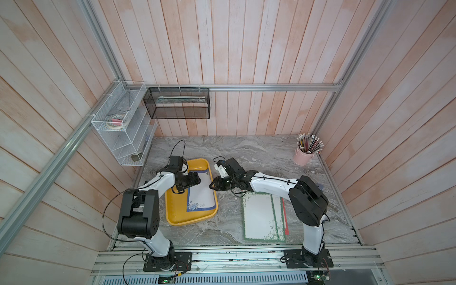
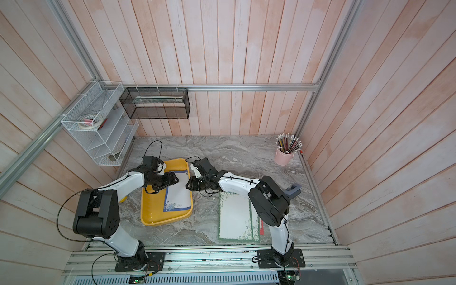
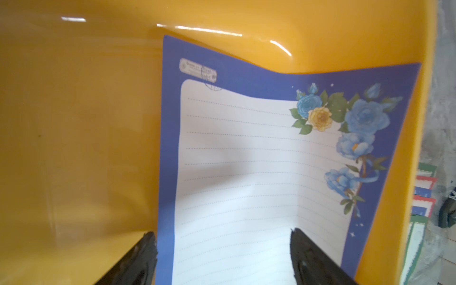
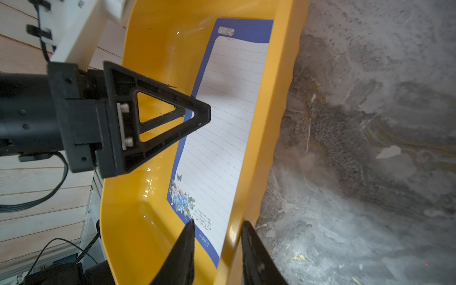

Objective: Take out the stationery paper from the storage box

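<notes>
In the yellow storage box (image 1: pixel 177 216) lies a blue-bordered stationery sheet (image 1: pixel 200 197) with printed flowers, set against the box's right wall. Its top edge bends upward near that wall in the left wrist view. My left gripper is open over the paper (image 3: pixel 237 190), fingers spread wide, nothing held. At the box's right rim, my right gripper straddles the wall with its fingers part open. Its outer finger (image 4: pixel 251 251) sits close against the rim, while a gap separates the inner finger (image 4: pixel 182 258) from it.
Several green- and red-edged sheets (image 1: pixel 258 218) lie on the table right of the box, partly under my right arm. A pink pencil cup (image 1: pixel 302 156) stands at the back right. White wire shelves (image 1: pixel 128 128) and a black mesh basket (image 1: pixel 176 111) hang behind.
</notes>
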